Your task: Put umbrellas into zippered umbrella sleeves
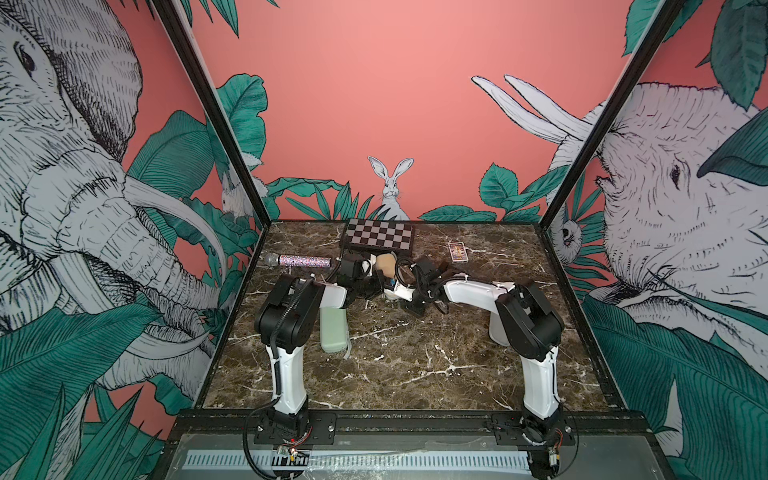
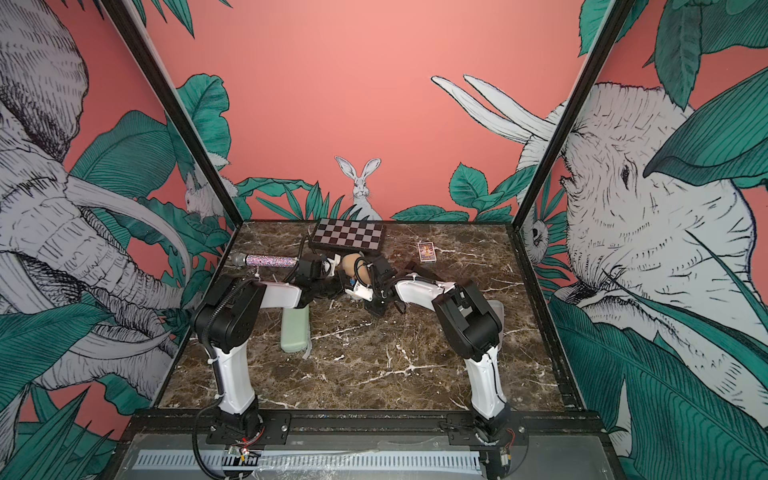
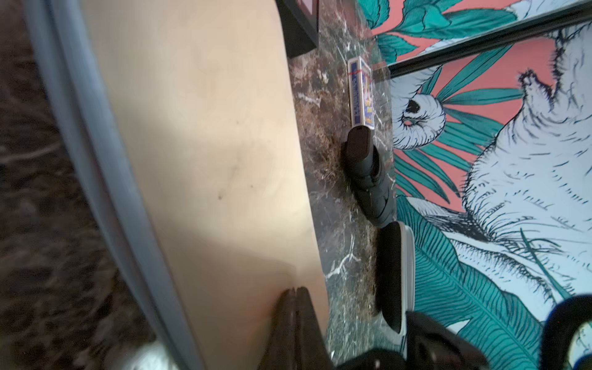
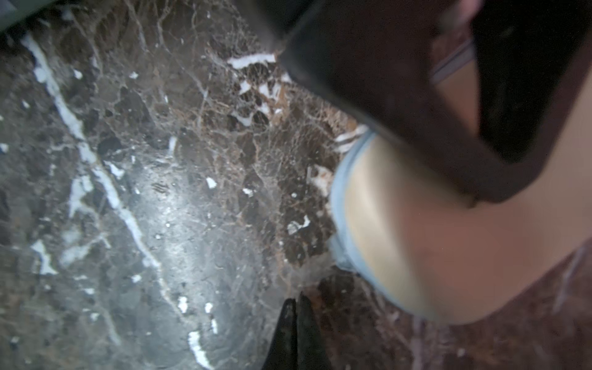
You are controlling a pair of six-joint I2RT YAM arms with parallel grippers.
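The cream sleeve case (image 3: 209, 154) with a pale blue-grey edge fills much of the left wrist view; from above, part of it (image 1: 386, 265) shows between the two arms. My left gripper is shut, its tips over the cream face. My right gripper is shut with nothing between its fingers, over bare marble beside the rounded end of the case (image 4: 431, 265). Black parts of the left gripper cross the case there. A black folded umbrella (image 3: 373, 185) lies farther off. The green sleeve case (image 1: 333, 329) lies below the left arm.
A chessboard box (image 1: 378, 234) stands at the back, with a card box (image 1: 457, 252) to its right. A glittery tube (image 1: 304, 261) lies back left. Another case (image 1: 497, 329) is partly hidden by the right arm. The front middle of the table is clear.
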